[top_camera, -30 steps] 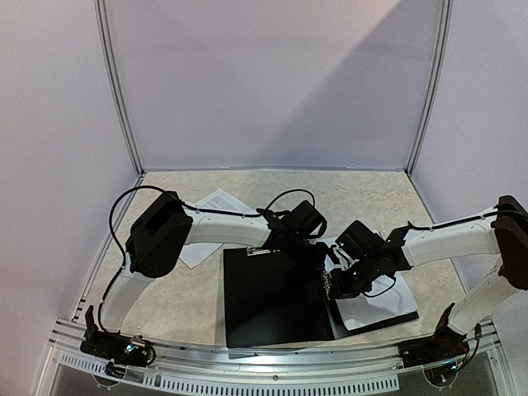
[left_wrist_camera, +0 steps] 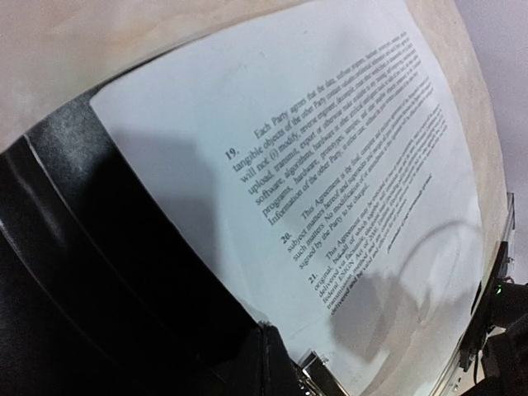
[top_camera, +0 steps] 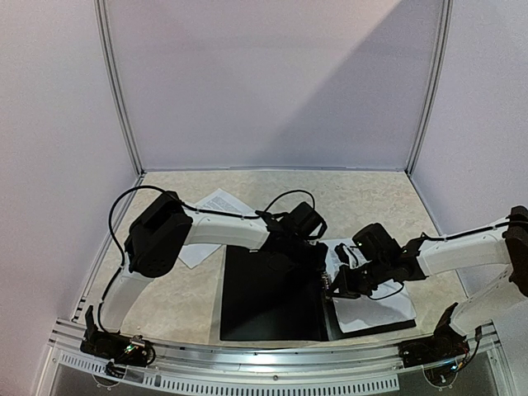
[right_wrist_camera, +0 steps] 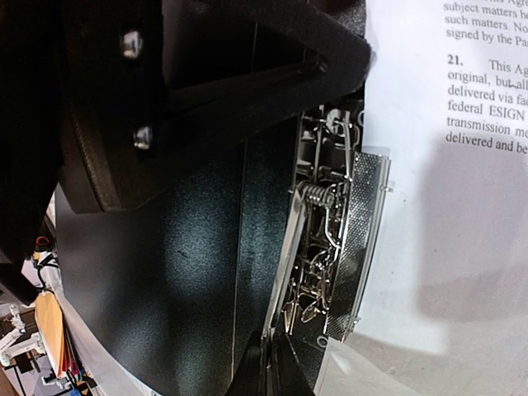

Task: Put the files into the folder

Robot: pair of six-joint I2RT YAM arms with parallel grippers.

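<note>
The black folder (top_camera: 268, 301) lies open, with its metal clip (right_wrist_camera: 342, 239) along the middle fold. White printed sheets (top_camera: 375, 309) rest on its right half, beside the clip. Another sheet (top_camera: 221, 203) lies on the table at the left, partly under the left arm. My left gripper is shut at the sheets' edge near the clip, with nothing visible between its fingers. At the end of the clip's lever (right_wrist_camera: 286, 256), my right gripper is shut; whether the lever's tip is between the fingers or just behind them is unclear.
Both arms meet over the folder's fold, close together, and cover part of it in the top view. The table (top_camera: 371, 194) is clear at the back and right. A metal rail (top_camera: 272, 355) runs along the front edge, just beyond the folder.
The folder has shifted slightly left and away from the front rail, turning a little. My right arm has moved slightly, its wrist to the right. The left arm looks nearly unmoved.
</note>
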